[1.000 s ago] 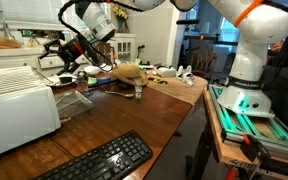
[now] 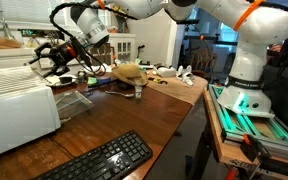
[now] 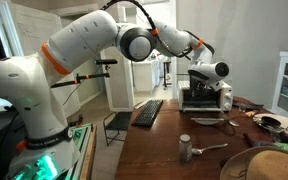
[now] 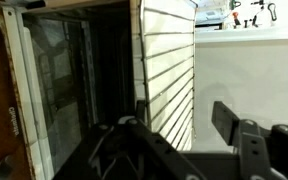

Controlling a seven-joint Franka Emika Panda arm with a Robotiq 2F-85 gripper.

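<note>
The white toaster oven stands at the left of the table in exterior view 1. Its glass door hangs down, and the dark cavity shows in the wrist view. My gripper is at the oven's upper edge, its black fingers apart. In the wrist view, one finger is by the cavity opening and the other is on the far side of the vented white panel. Nothing is visibly held. Exterior view 2 shows the gripper over the oven; contact cannot be told.
A black keyboard lies in front of the oven. A metal shaker stands on the brown table, with a tan hat and several dishes farther along. The table's middle is mostly clear.
In exterior view 1 the gripper has shifted slightly left and down toward the oven's top. The oven, its door and the table items look unmoved.
</note>
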